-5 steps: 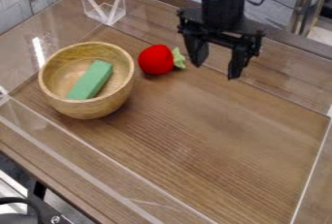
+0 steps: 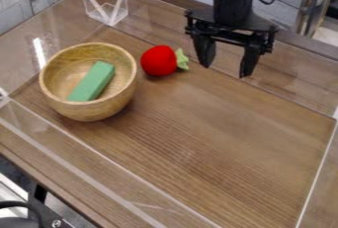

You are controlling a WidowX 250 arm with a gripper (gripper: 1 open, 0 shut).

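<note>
My black gripper [image 2: 231,44] hangs at the upper middle over the table [image 2: 218,153]. Its fingers point down and look spread apart, with nothing seen between them. To its left, a red object [image 2: 158,60] with a small green leafy part, like a tomato or strawberry, rests on the table. A round light wooden bowl [image 2: 58,63] on the left holds a green block [image 2: 91,81].
A clear, thin plastic-like object [image 2: 106,7] stands at the back left. Black cable or hardware [image 2: 20,217] shows at the bottom left corner. The middle and right of the table are clear.
The gripper has moved slightly and now sits a little further right than about a second ago. The bowl, green block and red object look unmoved.
</note>
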